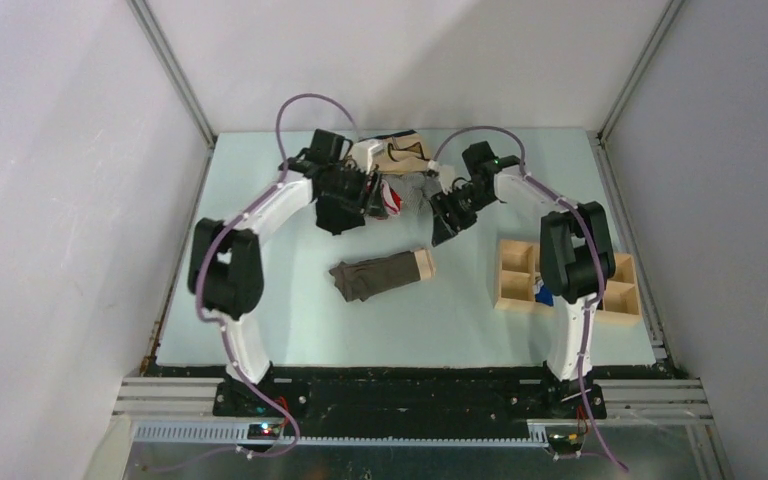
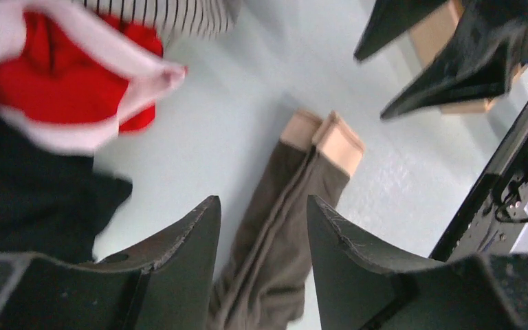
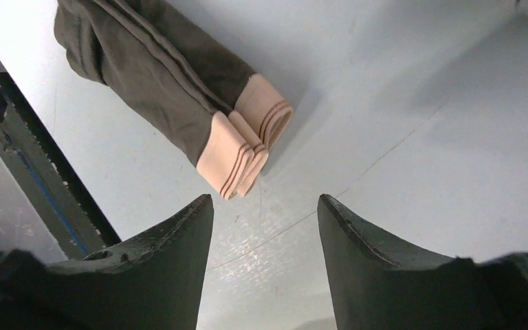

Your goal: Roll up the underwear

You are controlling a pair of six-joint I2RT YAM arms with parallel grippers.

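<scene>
The dark grey-brown underwear [image 1: 380,276] lies folded into a long strip mid-table, its beige waistband [image 1: 424,264] at the right end. In the right wrist view, the waistband [image 3: 237,157] shows several folded layers, with the brown cloth [image 3: 158,75] running up to the left. My left gripper [image 1: 372,212] hovers behind the strip, near the other garments; its fingers [image 2: 203,240] stand apart and empty. To the right, my right gripper [image 1: 440,238] is above the table just behind the waistband, apart from it. Its fingers [image 3: 196,237] are spread with only bare table between them.
Behind lies a pile of garments: black cloth [image 1: 338,215], a red-and-white piece [image 2: 75,89], grey cloth [image 1: 415,188] and a beige one [image 1: 400,155]. A wooden compartment box [image 1: 513,304] stands at the right. The front and left of the table are clear.
</scene>
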